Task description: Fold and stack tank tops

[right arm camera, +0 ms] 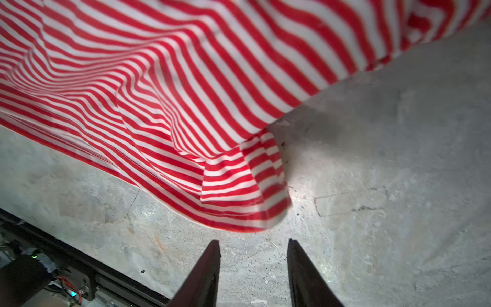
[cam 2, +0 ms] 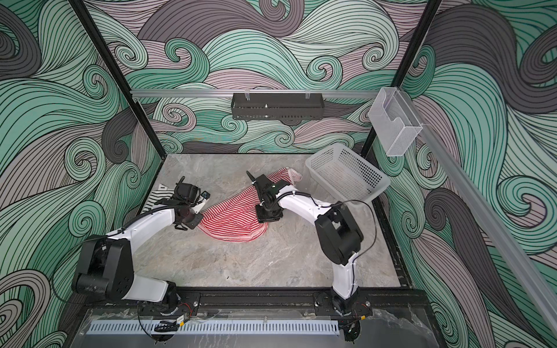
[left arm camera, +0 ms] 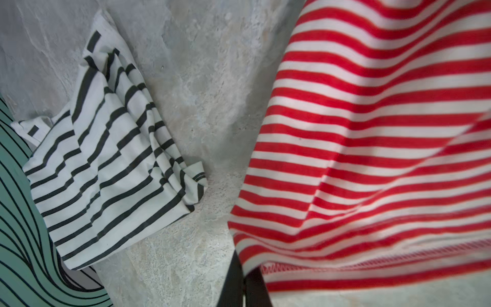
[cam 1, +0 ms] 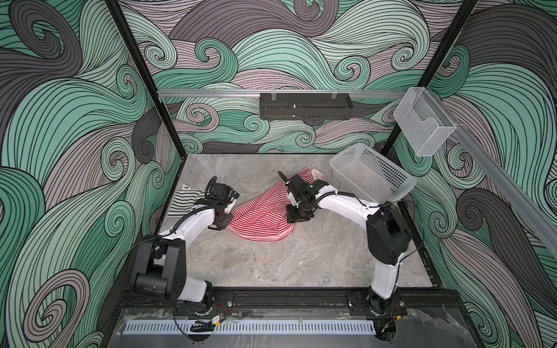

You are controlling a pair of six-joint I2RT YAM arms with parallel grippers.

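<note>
A red-and-white striped tank top (cam 1: 264,214) stretches diagonally across the middle of the table, with folds in it. In the left wrist view, my left gripper is shut on a corner of its hem. My right gripper is open beside the hem's other corner, with bare table between its fingers; the cloth lies just beyond the fingertips. A black-and-white striped top (left arm camera: 110,179) rests, flattened but creased, at the table's left side; in the top left view my left arm partly covers it.
A grey perforated basket (cam 1: 400,194) stands at the back right, and looks empty. A black rack (cam 1: 305,106) and a mesh bin (cam 1: 426,124) hang from the rails. The table's front (cam 1: 290,266) is clear.
</note>
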